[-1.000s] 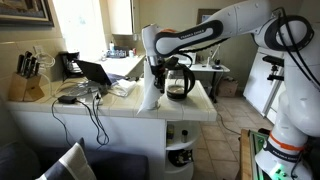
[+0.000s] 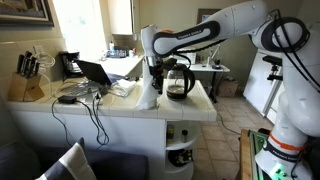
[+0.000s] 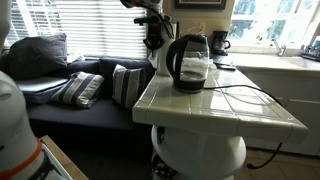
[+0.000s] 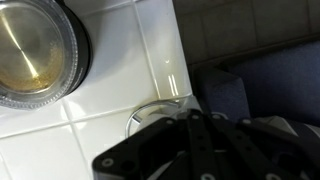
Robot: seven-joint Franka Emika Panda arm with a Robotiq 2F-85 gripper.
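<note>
My gripper (image 2: 156,82) is above the tiled counter, at the top of a whitish upright object (image 2: 148,94). In the second exterior view the gripper (image 3: 154,46) stands left of the kettle, with the pale object (image 3: 163,62) just below and beside it. From the wrist, a pale round rim (image 4: 150,113) shows partly under the black gripper body. The fingers look shut; whether that rim is between the fingers is hidden. A glass kettle (image 3: 188,65) with a black handle stands upright on the counter, apart from the gripper.
The white tiled counter (image 3: 225,103) has its edge close to the pale object. A black cord (image 3: 255,89) crosses it. A knife block (image 2: 27,86), a black laptop-like panel (image 2: 95,74) and cables (image 2: 97,118) lie farther left. A dark sofa (image 3: 95,120) stands beyond the edge.
</note>
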